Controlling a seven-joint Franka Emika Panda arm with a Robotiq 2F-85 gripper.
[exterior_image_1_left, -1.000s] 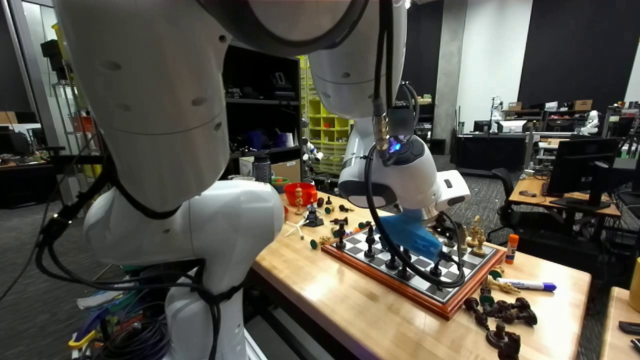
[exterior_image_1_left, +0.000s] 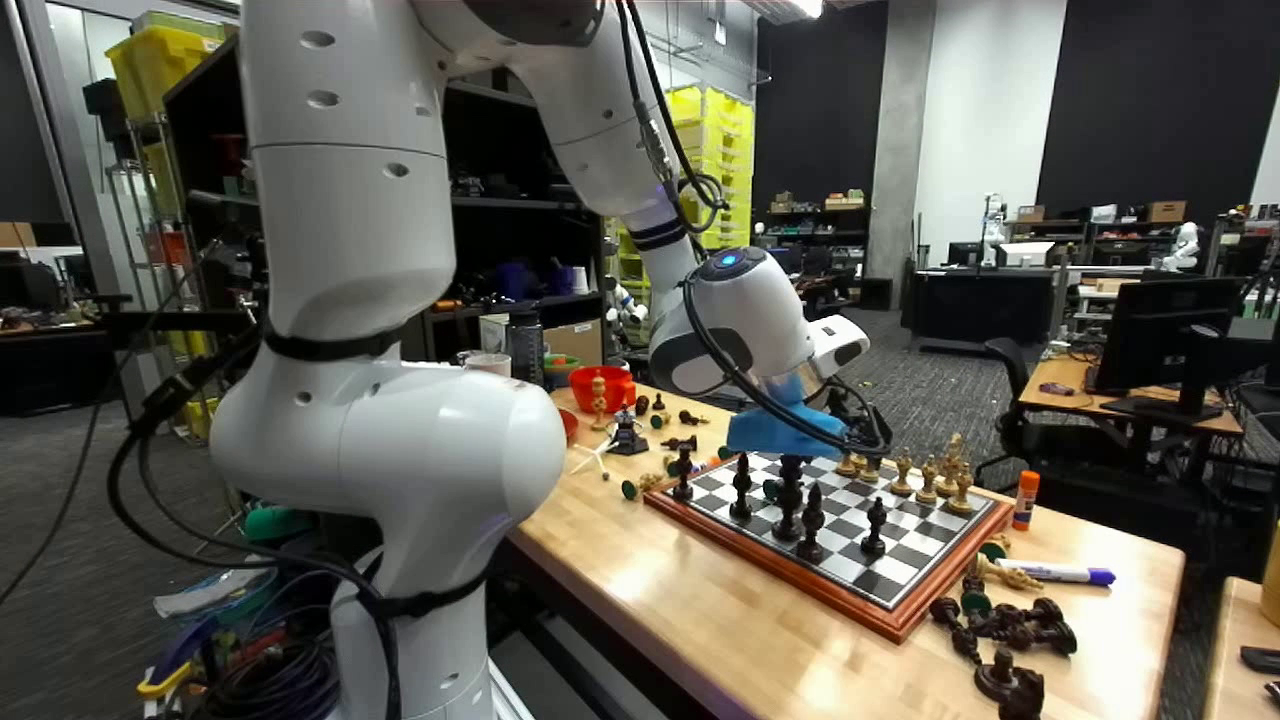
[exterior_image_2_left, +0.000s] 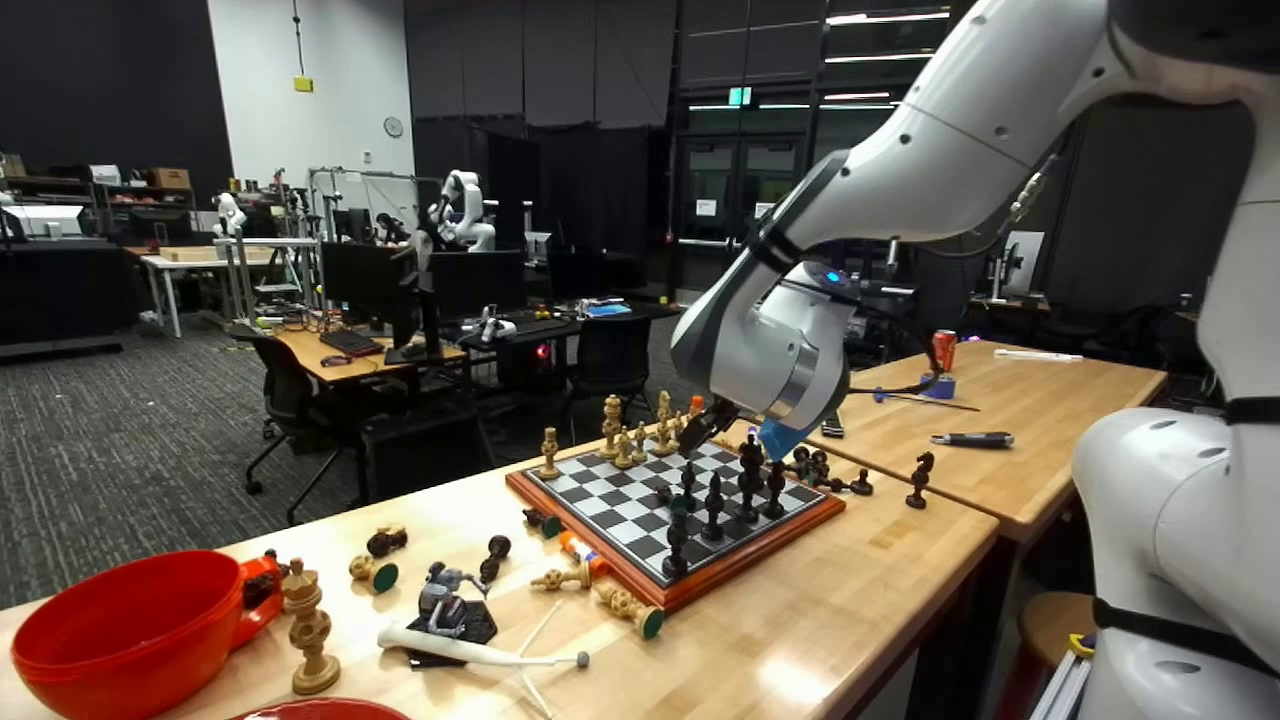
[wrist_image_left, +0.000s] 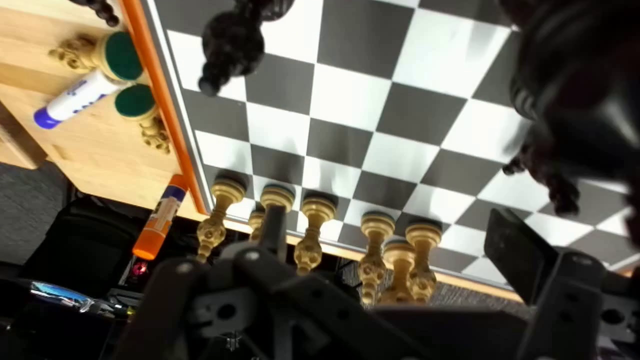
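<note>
My gripper is open above the chessboard (exterior_image_1_left: 894, 588), its two fingers set wide apart and no piece held. The left finger (wrist_image_left: 274, 234) and the right finger (wrist_image_left: 516, 255) both show in the wrist view. Light pieces, among them a pawn-like piece (wrist_image_left: 312, 231) and a taller one (wrist_image_left: 373, 258), stand along the board's far edge beyond the fingers. Dark pieces, such as a tall one (exterior_image_2_left: 751, 468) and a bishop-like one (exterior_image_1_left: 812, 528), stand on the near side. One dark piece (exterior_image_2_left: 663, 494) seems to lie on the board. From exterior view 1 the fingertips are hidden.
Toppled dark pieces (exterior_image_1_left: 1020, 626) lie right of the board, by a marker (exterior_image_1_left: 1056, 572) and an orange glue stick (exterior_image_1_left: 1026, 500). Left of it are loose pieces, a small tripod (exterior_image_2_left: 480, 652) and a red bowl (exterior_image_2_left: 132, 636). The table's strip right in front of the board is clear.
The arm and gripper have moved left in exterior view 1, from above the board's right part. More of the board's right side now shows. The standing dark pieces appear unmoved.
</note>
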